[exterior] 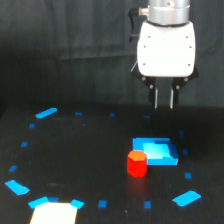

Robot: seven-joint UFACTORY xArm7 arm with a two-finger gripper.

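My gripper hangs high above the black table, its two thin grey fingers pointing straight down. A dark gap shows between them and nothing is in it, so it stands open. Below it and slightly left is a small blue tray with a paler patch inside; whether that is an object or the tray's floor, I cannot tell. A red block with an angular outline stands at the tray's front left corner and overlaps its edge in this view.
At the bottom left, a pale cream object is cut off by the frame edge. Blue strips and small blue marks lie flat on the table. Much of the table's left and middle looks clear.
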